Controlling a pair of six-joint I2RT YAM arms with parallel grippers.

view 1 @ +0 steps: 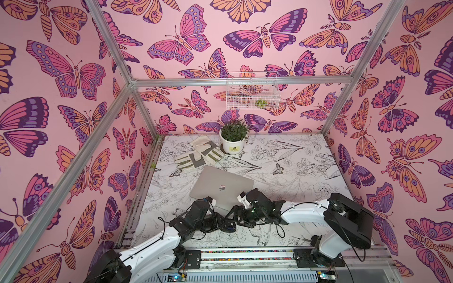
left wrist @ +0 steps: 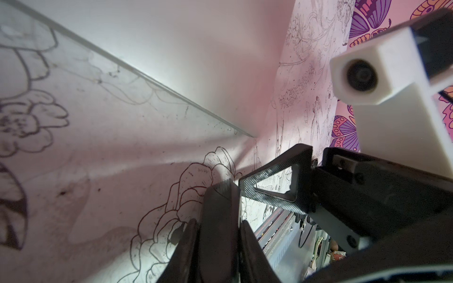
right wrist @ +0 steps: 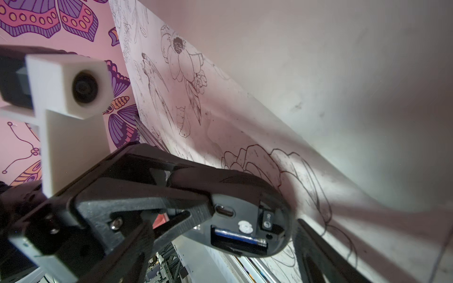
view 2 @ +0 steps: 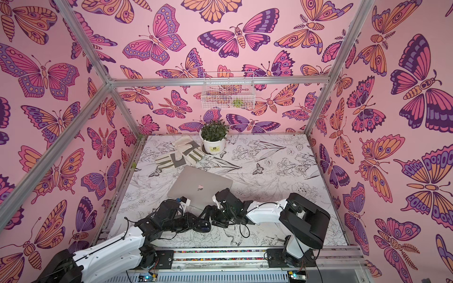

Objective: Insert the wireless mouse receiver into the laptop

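Observation:
A closed grey laptop [view 1: 220,181] lies in the middle of the table, its edge near both grippers. In front of it, my left gripper is shut on a black mouse [left wrist: 220,212], held on edge. The mouse's underside [right wrist: 226,221] faces the right wrist camera, showing its uncovered battery bay with a blue battery [right wrist: 238,236]. A small metal-ended piece, apparently the receiver [right wrist: 267,219], sits in a slot beside the battery. My right gripper stands open just before the mouse, one finger [right wrist: 320,252] on each side of the view, nothing between its pads.
Work gloves [view 1: 200,151] and a potted plant [view 1: 233,141] stand behind the laptop. A wire basket [view 1: 252,96] hangs on the back wall. Table to the right of the laptop is clear. The two grippers are very close together.

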